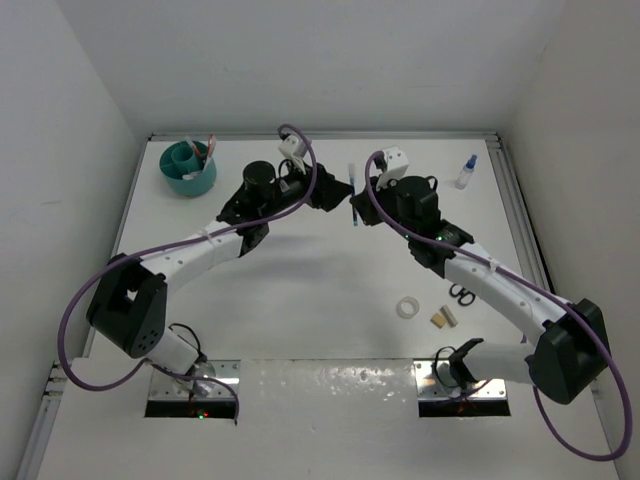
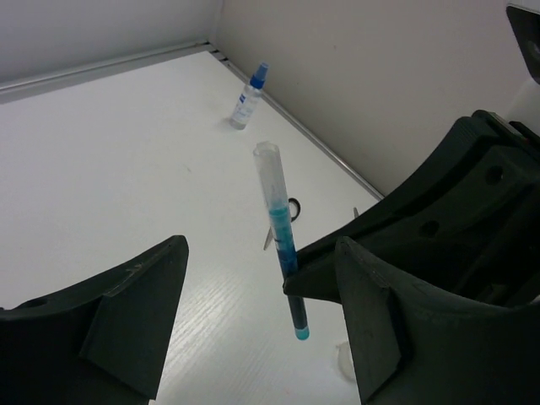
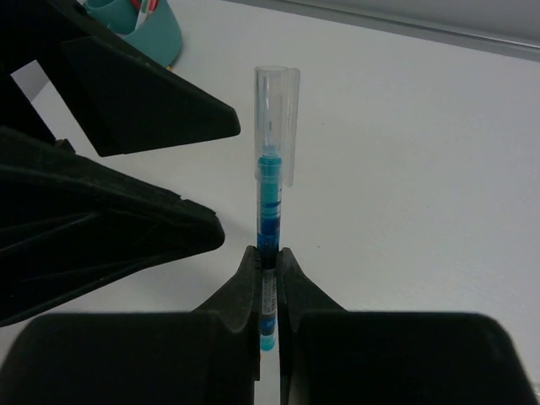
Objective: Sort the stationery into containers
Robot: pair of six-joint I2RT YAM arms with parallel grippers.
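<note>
A blue-and-clear pen (image 3: 269,202) stands upright in my right gripper, shut on its lower part, at the top centre of the table (image 1: 355,190). My left gripper stands open just beside it; in the left wrist view the pen (image 2: 276,202) shows between and beyond its fingers. At the back left sits a teal multi-compartment container (image 1: 188,176) with pens in it.
On the right lie a spray bottle (image 1: 465,171), scissors (image 1: 462,294), a tape roll (image 1: 407,307), a yellow block (image 1: 438,320) and a grey stick (image 1: 449,315). The middle front of the table is clear.
</note>
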